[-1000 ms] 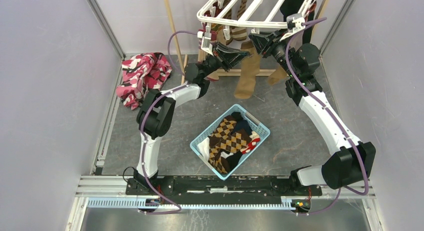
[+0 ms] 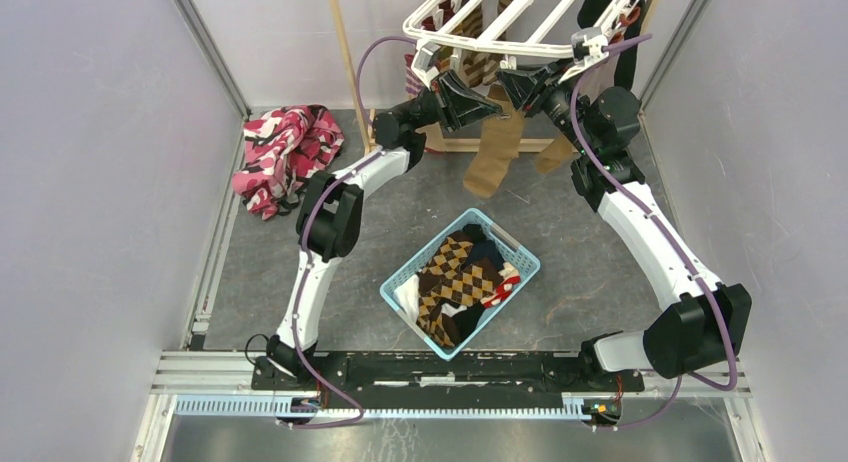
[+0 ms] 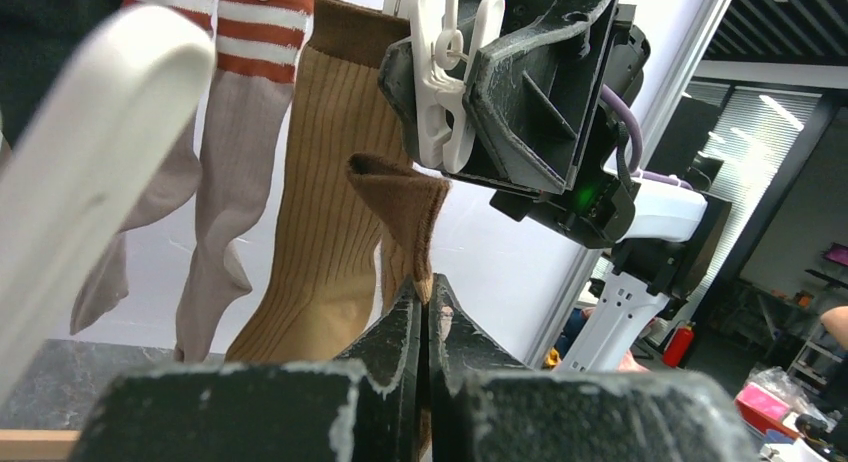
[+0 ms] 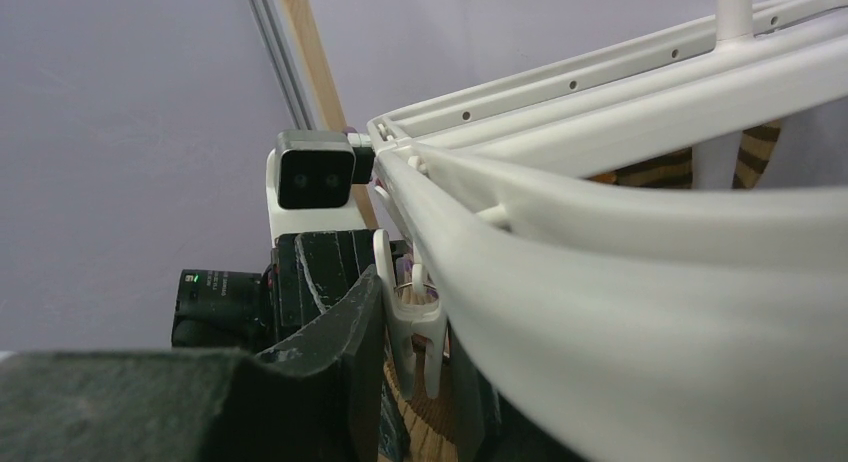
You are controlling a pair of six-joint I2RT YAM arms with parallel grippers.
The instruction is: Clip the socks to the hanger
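Observation:
A brown ribbed sock (image 3: 405, 197) is pinched in my left gripper, its cuff sticking up above the fingertips. That cuff stands just under a white clip (image 3: 446, 92), close to its lower prongs; whether they touch I cannot tell. My right gripper is shut on this clip, and the prongs stand slightly apart in the right wrist view. From above, the left gripper (image 2: 497, 110) is below the right gripper (image 2: 504, 77), at the front bar of the white hanger (image 2: 490, 44), and the sock (image 2: 492, 152) hangs down.
Other socks hang from the hanger, among them a grey one with red-white stripes (image 3: 235, 152) and a brown one (image 3: 330, 132) close behind the held sock. On the floor are a blue basket (image 2: 400, 320) of socks and a pink camouflage cloth (image 2: 285, 157).
My left gripper's wrist has shifted upward in the top view, its fingertips nearly in place. The held sock's lower end has swung about, and the hanger has moved slightly right. The right arm looks still.

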